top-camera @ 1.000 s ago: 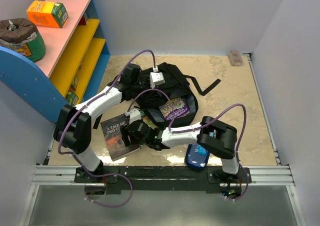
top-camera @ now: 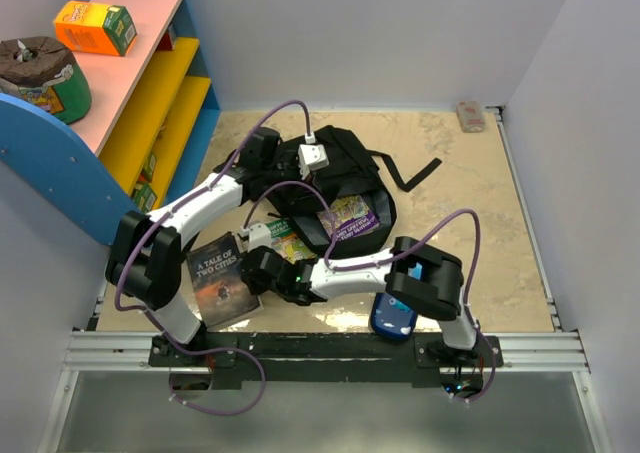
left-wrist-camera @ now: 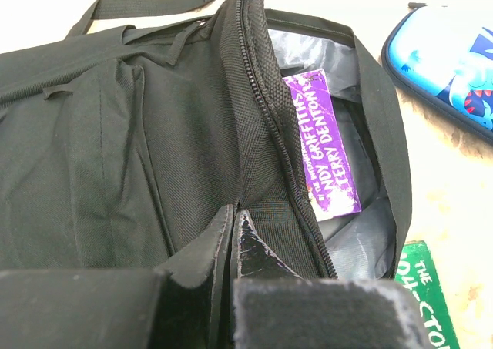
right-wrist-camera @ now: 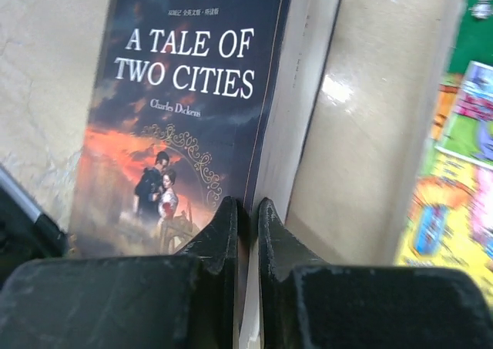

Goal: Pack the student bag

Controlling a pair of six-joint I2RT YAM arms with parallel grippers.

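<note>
A dark book, A Tale of Two Cities, is at the front left, cover up. At its long edge my right gripper is shut, with the book's edge between its fingers. The black bag lies open towards the front. My left gripper is shut at the bag, and a fold of its cloth runs into the fingertips. Inside the bag's opening shows a purple book. A green-topped book lies in front of the bag, partly hidden by the right arm.
A blue pencil case lies at the front, partly under the right arm. A small clear box stands at the back right. The shelf bounds the left side; the right of the table is otherwise clear.
The dark book has shifted left and turned slightly; more of its cover shows. My right gripper moved a little left. The left arm and the bag look unchanged.
</note>
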